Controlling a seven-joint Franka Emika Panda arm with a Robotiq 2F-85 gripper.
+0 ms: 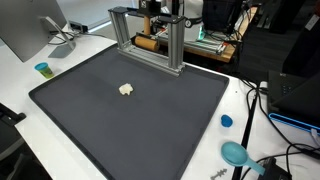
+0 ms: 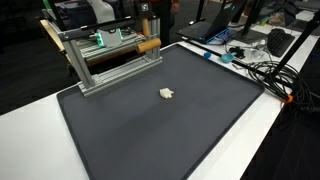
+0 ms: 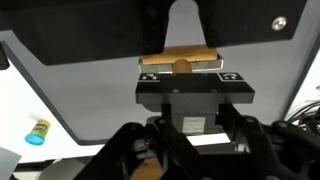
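Note:
In the wrist view my gripper is shut on a dark block [image 3: 194, 87] with pale marks on its face. What kind of object it is cannot be told. Past the block show a wooden-coloured strip [image 3: 185, 53] and a small rounded brown end. An orange-brown cylinder [image 1: 147, 43] lies sideways by the metal rack in exterior view 1; exterior view 2 has the same cylinder [image 2: 149, 45] at the rack's right end. The fingertips are not clear in either exterior view.
A metal rack [image 2: 113, 73] borders the dark grey mat [image 2: 165, 130]. On the mat sits a small cream piece [image 1: 126, 89], with wide clear room around it. A teal-and-yellow cup [image 1: 43, 70], a blue round item [image 1: 226, 121] and a turquoise ladle [image 1: 237, 155] lie beyond its edges.

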